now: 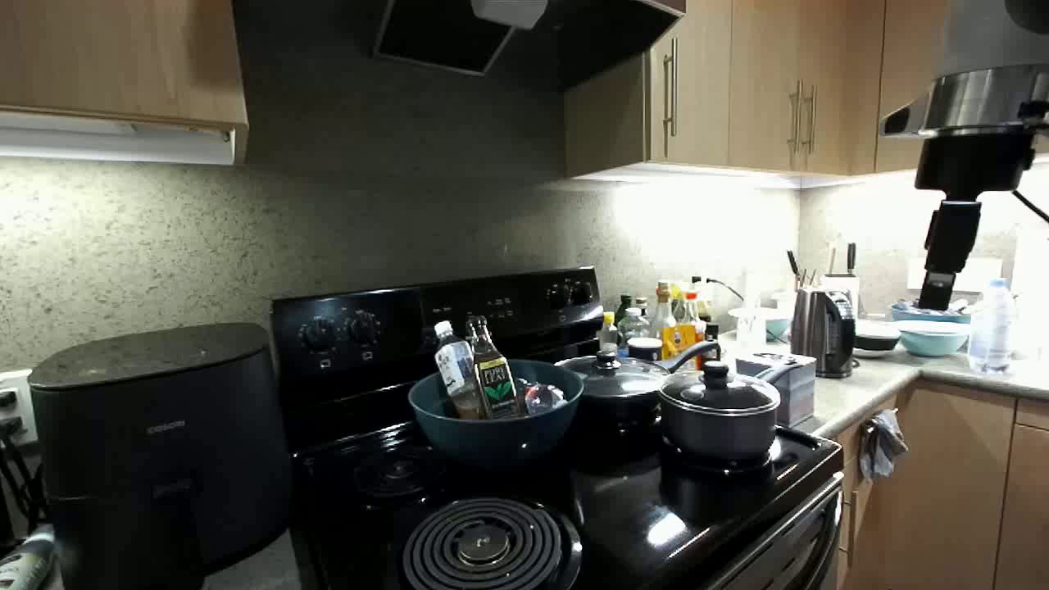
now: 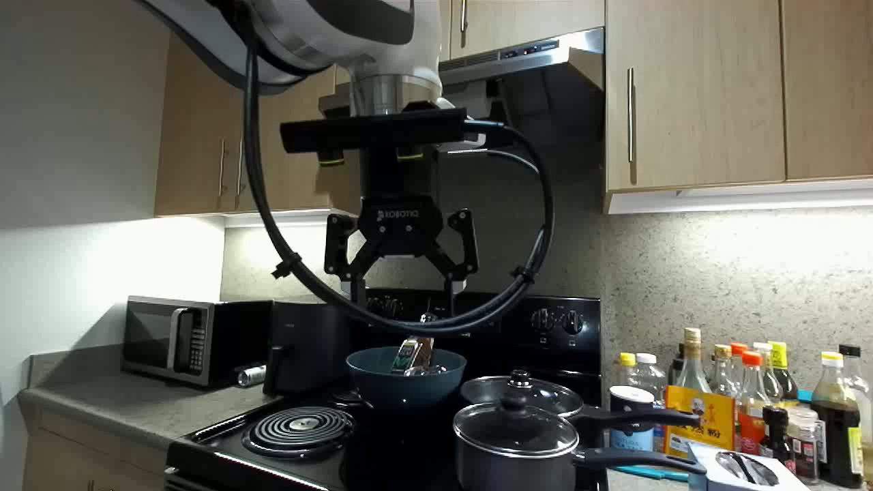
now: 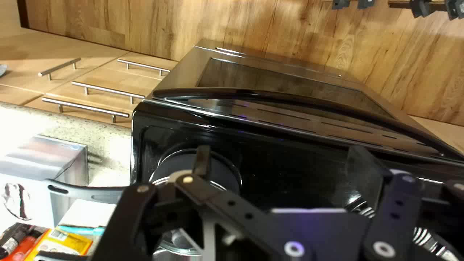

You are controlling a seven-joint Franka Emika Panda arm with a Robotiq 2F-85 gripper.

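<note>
High over the stove, my gripper (image 2: 403,299) hangs open, its fingers wide apart and nothing between them. In the wrist view the gripper is over the black stovetop, toward its front edge. Between the back burners stands a teal bowl (image 1: 497,437), with a clear plastic bottle (image 1: 457,369) and a labelled glass bottle (image 1: 494,378) leaning inside it. Other clear items (image 1: 543,397) lie low in the bowl and are hard to make out. A lidded saucepan (image 1: 719,423) sits on the right front burner, with a lidded frying pan (image 1: 617,387) behind it.
The left front coil burner (image 1: 482,546) is bare. An air fryer (image 1: 162,452) stands left of the stove, and a microwave (image 2: 176,339) is farther left. Sauce bottles (image 2: 745,384) crowd the right counter. Pan handles (image 2: 638,459) stick out rightward; the range hood (image 2: 524,61) is overhead.
</note>
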